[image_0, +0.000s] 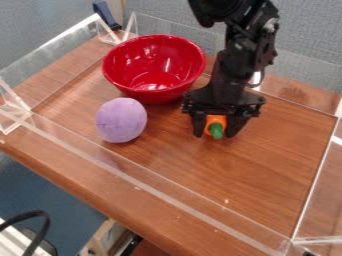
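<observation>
A black gripper reaches down from the top to the middle-right of the wooden table, its fingers around an orange carrot-like object with a green end. Whether the fingers grip it firmly is hard to tell. A red bowl stands behind and to the left, and a purple ball lies left of the gripper.
Clear plastic walls edge the wooden table. Bare table lies in front and to the right of the gripper. A black cable shows at the lower left, off the table.
</observation>
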